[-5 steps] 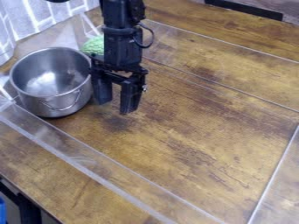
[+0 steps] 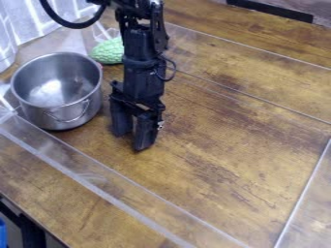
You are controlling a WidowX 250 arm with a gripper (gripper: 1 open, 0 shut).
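A black robot arm reaches down from the top of the camera view, its gripper low over the wooden table just right of a steel pot. The fingers are dark and hang down slightly apart, with nothing held between them. A pale green object lies behind the arm at the back left, partly hidden by it.
Clear plastic edging runs along the left front and right side of the table. The middle and right of the table are bare.
The gripper has moved down and toward the front of the table, and is now lower in the view than about a second ago. The pot has not visibly moved.
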